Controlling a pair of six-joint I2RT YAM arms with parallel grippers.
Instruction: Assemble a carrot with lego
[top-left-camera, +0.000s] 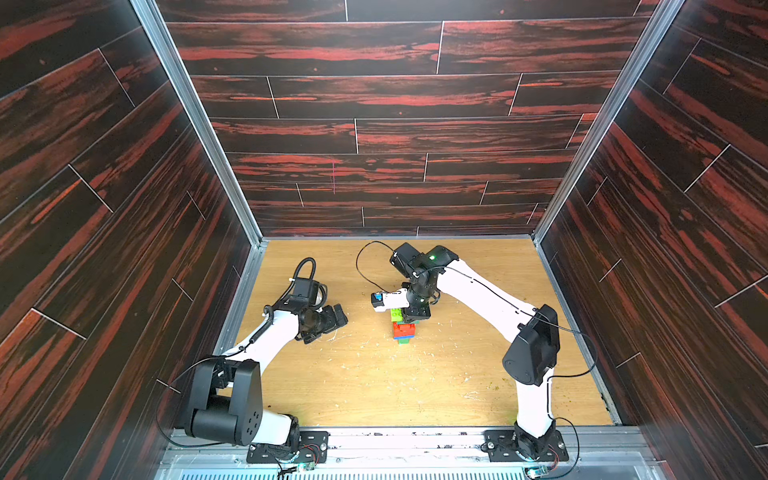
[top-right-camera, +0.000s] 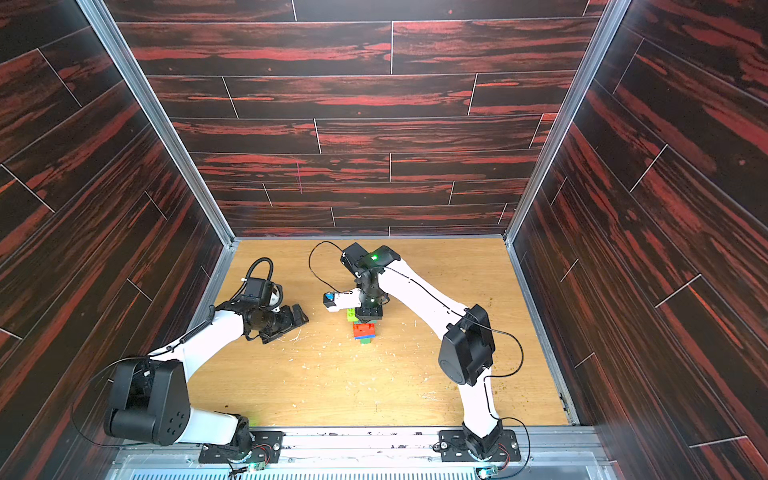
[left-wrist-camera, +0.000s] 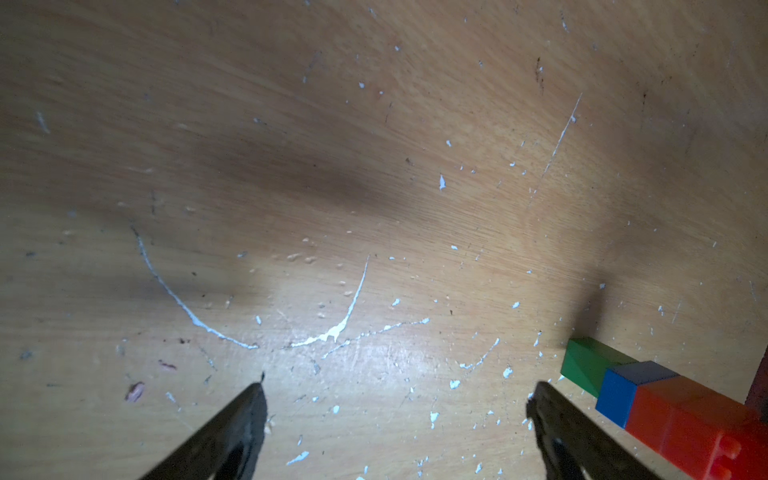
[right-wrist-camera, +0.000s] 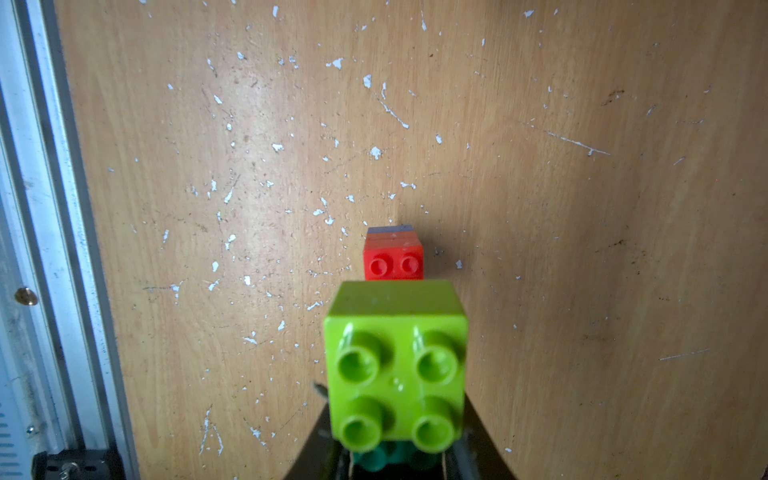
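Note:
A stack with a red brick (top-left-camera: 404, 329) on top, blue below it and green (left-wrist-camera: 589, 361) at the bottom stands upright on the table. Just behind and above it, my right gripper (top-left-camera: 413, 315) is shut on a teal-green brick with a lime green brick (right-wrist-camera: 396, 364) on top. A darker teal-green piece (right-wrist-camera: 392, 457) shows beneath the lime brick, between the fingers. Whether these bricks touch the red one cannot be told. Well to the left of the stack, my left gripper stands open and empty, low over the table.
Bare wooden table (top-left-camera: 448, 384) surrounds the stack, marked with scratches and white flecks. A metal rail (right-wrist-camera: 68, 240) runs along the front edge. The right arm's thin cable (top-left-camera: 357, 264) loops behind its gripper.

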